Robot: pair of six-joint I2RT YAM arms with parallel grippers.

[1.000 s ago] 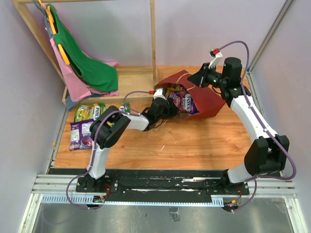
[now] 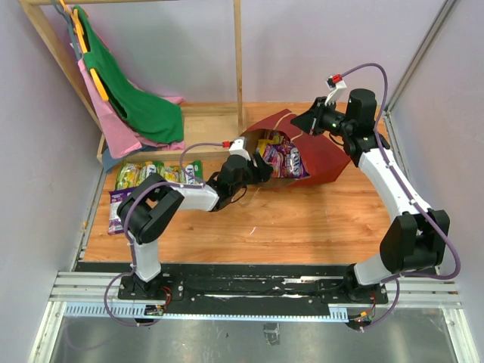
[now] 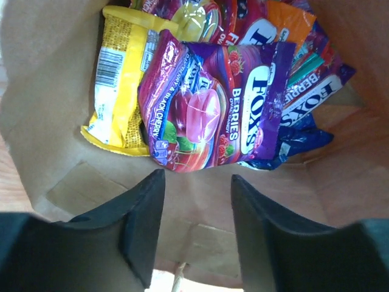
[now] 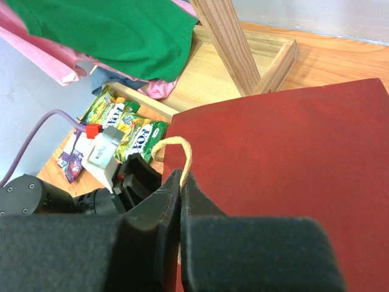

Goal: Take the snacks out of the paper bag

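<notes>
The red paper bag [image 2: 325,166] lies on its side, mouth toward the left arm, holding Fox's candy packs [image 2: 283,159], a purple berries pack [image 3: 213,109] in front, a yellow pack [image 3: 112,85] and others behind. My left gripper [image 2: 262,168] is at the bag's mouth; in its wrist view the fingers [image 3: 130,225] stand open below the packs, nothing between them. My right gripper [image 2: 299,125] is shut at the bag's upper edge, by the cord handle [image 4: 185,152].
Several snack packs [image 2: 132,178] lie on the table at left. Behind them are a wooden tray [image 2: 208,132] and hanging garments [image 2: 128,98]. The table front [image 2: 249,234] is clear.
My left arm has drawn back a little to the left from its place a second ago, and its gripper has shifted at the bag's mouth. The right arm is unchanged.
</notes>
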